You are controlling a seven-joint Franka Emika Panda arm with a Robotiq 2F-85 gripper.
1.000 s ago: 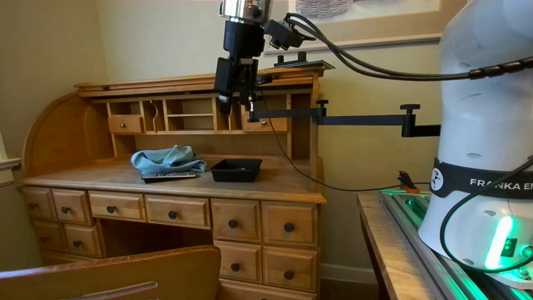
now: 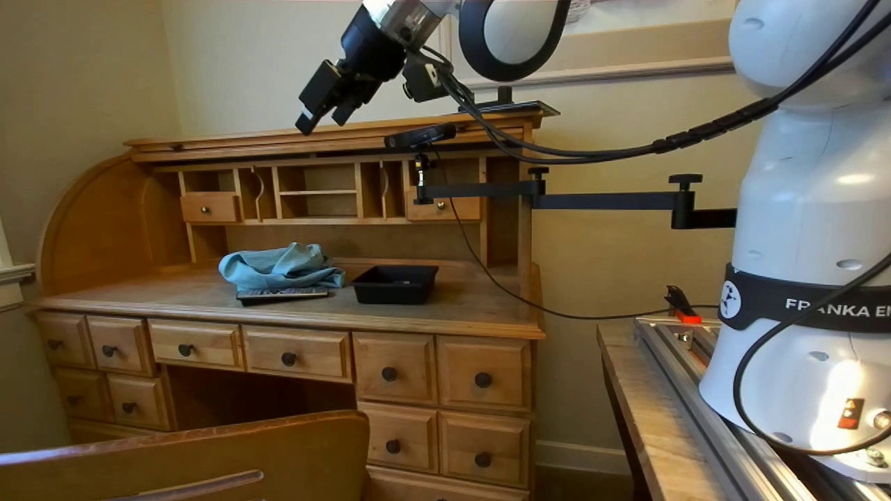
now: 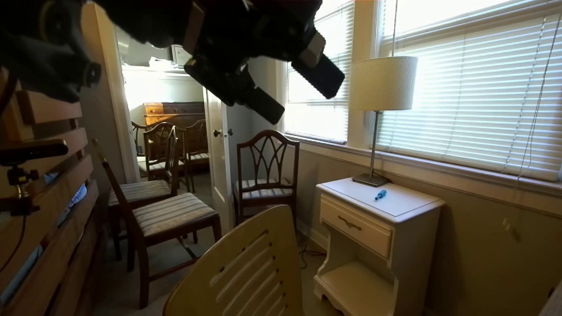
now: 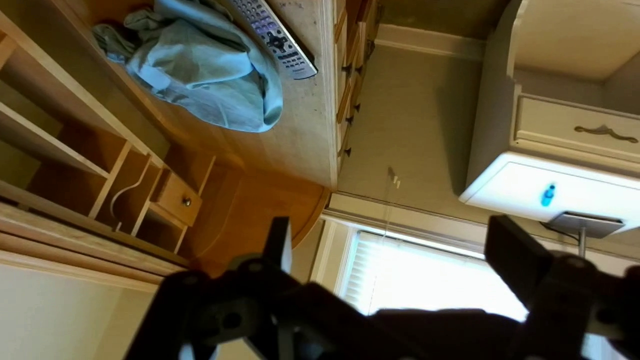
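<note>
My gripper (image 2: 324, 118) hangs tilted above the roll-top desk (image 2: 200, 300), its fingers apart and empty. In exterior view 2 the open gripper (image 3: 297, 97) crosses the top of the picture. A blue-grey cloth (image 2: 280, 268) lies crumpled on the desktop, with a remote control (image 2: 282, 293) at its front edge. Right of them sits a black tray (image 2: 395, 285); something small inside it cannot be made out. The wrist view shows the cloth (image 4: 204, 72) and remote (image 4: 273, 36) at upper left, well away from the fingers.
A camera arm (image 2: 610, 201) reaches across the desk's right side. A wooden chair (image 2: 276, 455) stands in front. Elsewhere are a white nightstand (image 3: 363, 239) with a small blue item (image 3: 380, 195), a lamp (image 3: 383, 84) and several chairs. The desktop's left part is clear.
My gripper has risen and swung left, turning from pointing down to a slant. The green light on the robot's base now looks white. Cloth, remote and tray have stayed put.
</note>
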